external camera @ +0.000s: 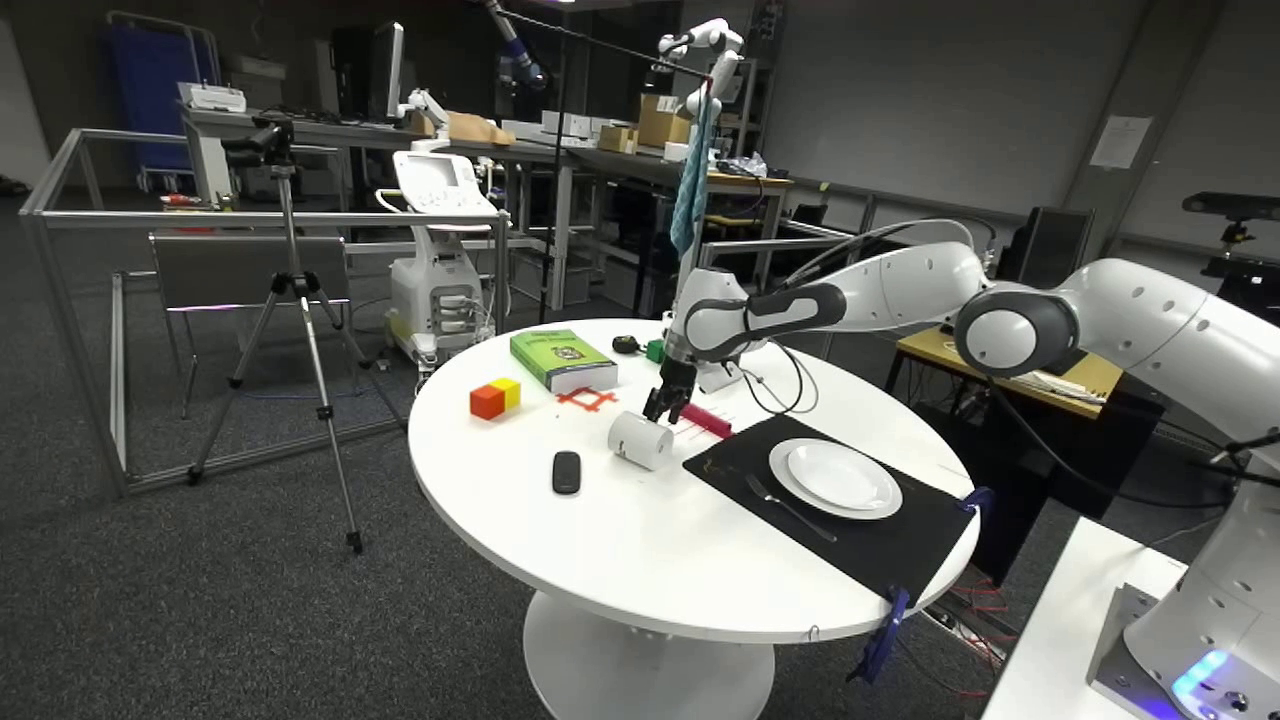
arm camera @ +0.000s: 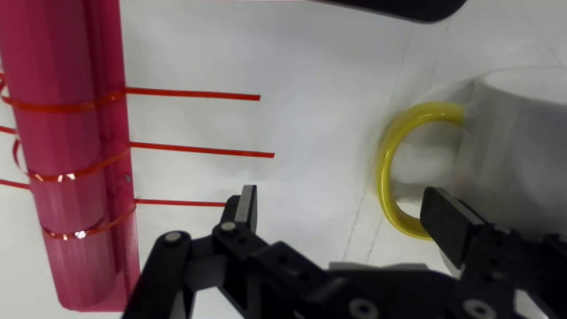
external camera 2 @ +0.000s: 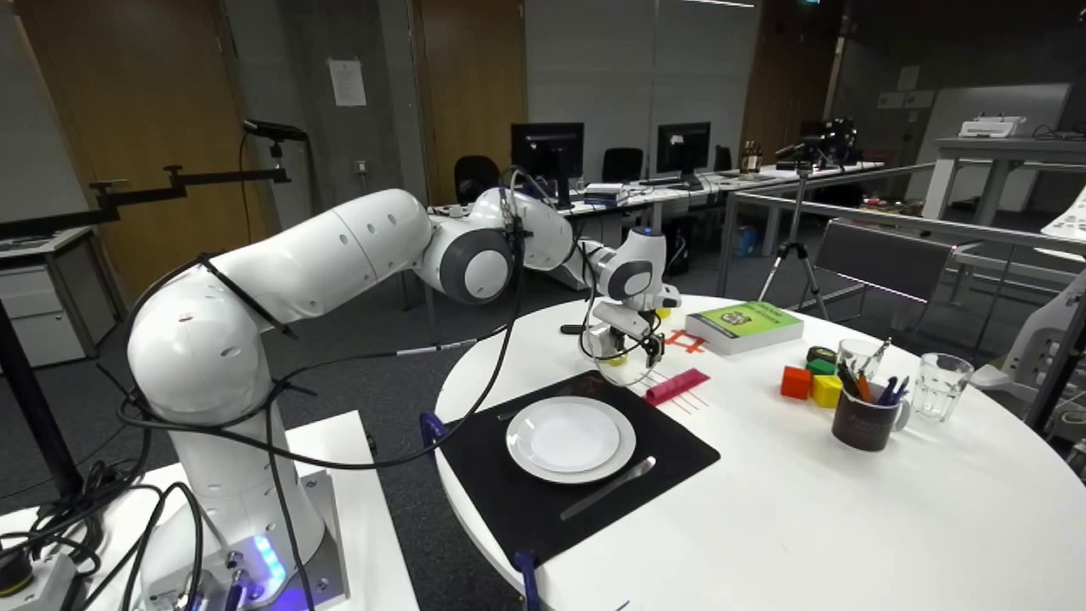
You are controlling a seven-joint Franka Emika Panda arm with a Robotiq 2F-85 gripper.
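Note:
A white mug (external camera: 636, 442) lies on its side on the round table. In the wrist view the mug (arm camera: 510, 159) fills the right edge, its yellow handle (arm camera: 384, 165) pointing left. My gripper is open, low over the table; the left finger is over bare tabletop and the right one overlaps the lower end of the handle and the mug's side. Whether that finger touches the mug, I cannot tell. From the first exterior side, the gripper (external camera: 663, 410) is just behind the mug. A pink cylinder (arm camera: 58, 159) on a matching strip lies left of the fingers.
A black mat (external camera 2: 489, 458) with plates (external camera 2: 570, 438), a fork (external camera: 786, 506) and a knife (external camera 2: 607, 489) covers one side. Around the table are a book (external camera: 561, 360), cubes (external camera: 487, 401), a dark mouse-like object (external camera: 566, 472), a pen mug (external camera 2: 863, 423) and a glass (external camera 2: 942, 387).

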